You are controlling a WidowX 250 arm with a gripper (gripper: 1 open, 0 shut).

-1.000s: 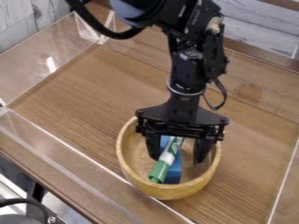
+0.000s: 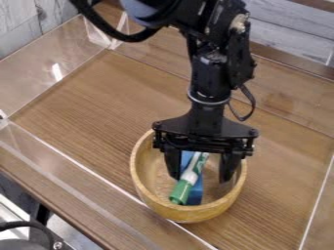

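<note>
My black gripper point(image 2: 200, 162) is lowered over a tan bowl point(image 2: 159, 200) near the front middle of the table, its fingers open and reaching inside the rim on either side. In the bowl lie a green cylindrical item point(image 2: 185, 187) with a whitish part and a blue block point(image 2: 196, 194) beside it, partly hidden by the gripper.
The wooden table point(image 2: 78, 112) is clear to the left and right of the bowl. Clear barriers run along its left edges, and a white panelled wall point(image 2: 294, 24) stands at the back. Dark cables show at the lower left.
The gripper sits very slightly higher than before. The items in the bowl look almost unchanged.
</note>
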